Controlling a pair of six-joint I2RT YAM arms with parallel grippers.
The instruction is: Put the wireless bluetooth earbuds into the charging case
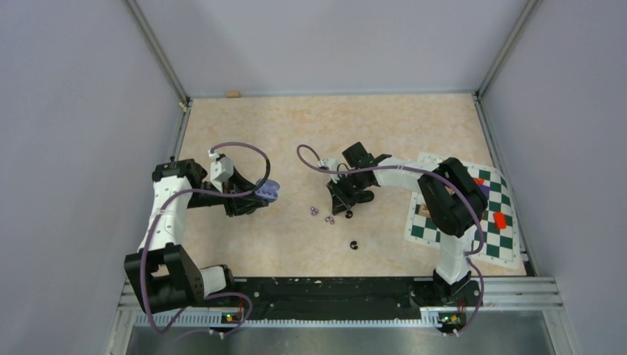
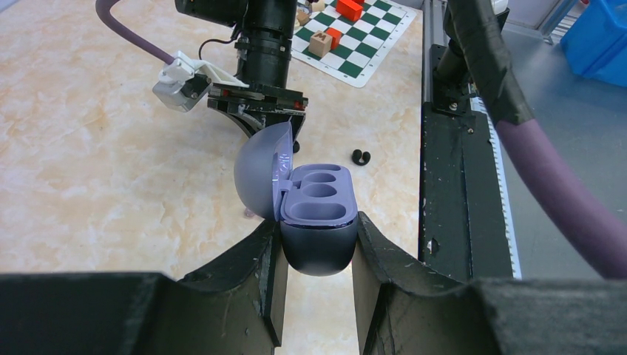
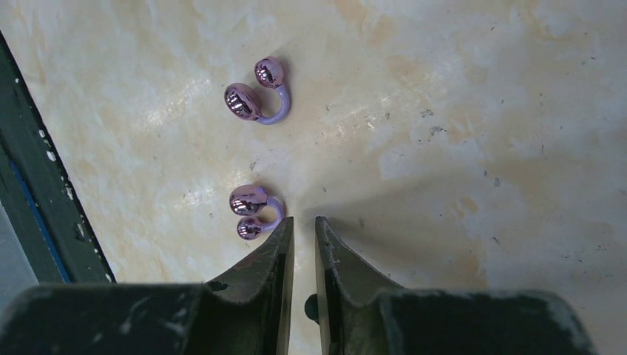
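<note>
The open lavender charging case [image 2: 319, 251] is in my left gripper, shut on its body. The lid [image 2: 259, 174] stands up on the left, and the hollows on top look empty. In the right wrist view, one purple clip-shaped earbud [image 3: 244, 102] lies farther off, and another purple earbud [image 3: 249, 201] lies just left of the fingertips. My right gripper is open by a narrow gap with nothing between its tips, low over the table. A black earbud [image 3: 312, 308] is partly hidden behind its right finger [image 3: 330, 259].
Another black earbud [image 1: 353, 245] lies nearer the table's front edge. A checkered board [image 1: 421, 231] with blocks on it takes up the right side, under the right arm. The table's back half is mostly bare.
</note>
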